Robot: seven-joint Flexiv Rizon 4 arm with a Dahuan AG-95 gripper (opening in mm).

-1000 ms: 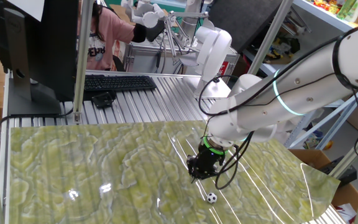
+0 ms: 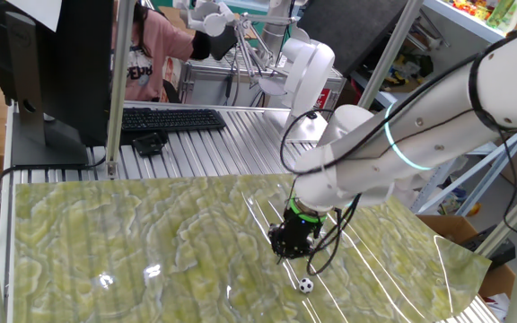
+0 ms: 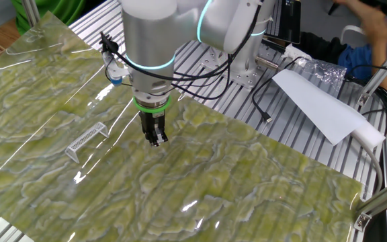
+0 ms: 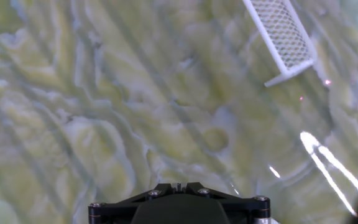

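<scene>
A small black-and-white football point(image 2: 306, 285) lies on the green marbled tabletop in exterior view 1, toward the camera from my gripper point(image 2: 285, 255) and apart from it. In exterior view 2 no ball shows. There my gripper point(image 3: 157, 143) points down above the sheet, to the right of a white mesh-topped goal frame point(image 3: 86, 140). The same frame point(image 4: 283, 37) appears at the upper right of the wrist view, clear of the fingers. At the lower edge of that view, my gripper has its fingers drawn together at the middle, with nothing seen between them.
A monitor point(image 2: 48, 81) and a keyboard point(image 2: 173, 119) stand on the ribbed metal table behind the marbled sheet point(image 2: 133, 242). Metal posts point(image 2: 120, 81) rise at the edges. White paper point(image 3: 314, 104) lies beside the arm's base. Much of the sheet is bare.
My arm and gripper have shifted very slightly left in exterior view 1. The ball has stayed where it was.
</scene>
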